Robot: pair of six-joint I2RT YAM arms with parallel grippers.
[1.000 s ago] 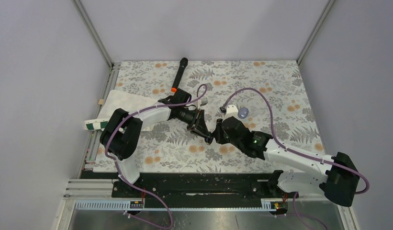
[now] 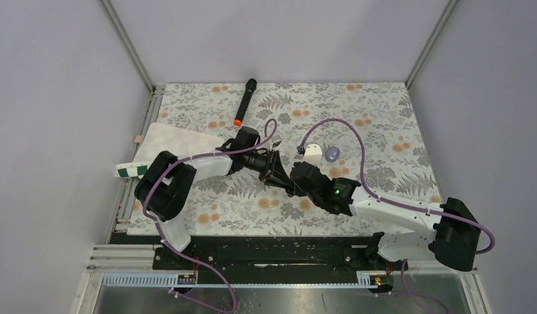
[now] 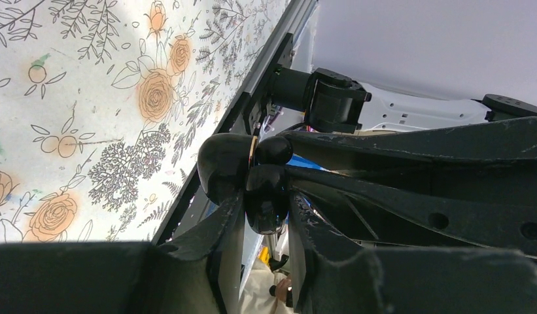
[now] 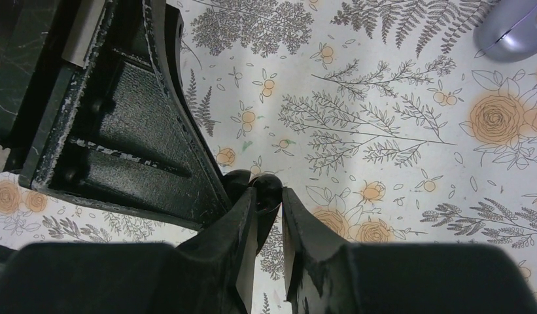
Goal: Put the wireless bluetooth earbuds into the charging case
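Note:
The two grippers meet over the middle of the table in the top view, around a small black object (image 2: 289,190). In the left wrist view my left gripper is shut on a glossy black piece, part of an open earbud case; beside and behind it are another rounded black piece (image 3: 223,167) and the other gripper's long fingers. In the right wrist view the fingertips of my right gripper are close around a dark glossy piece, with a second dark piece just left. Whether the right one grips it, I cannot tell.
A lavender mouse (image 2: 332,154) lies behind the right gripper. A microphone (image 2: 246,101) lies at the back, a white board (image 2: 162,140) at the left. The back right of the table is clear.
The right arm has moved slightly left, closer to the left gripper. The left gripper has shifted slightly toward the front.

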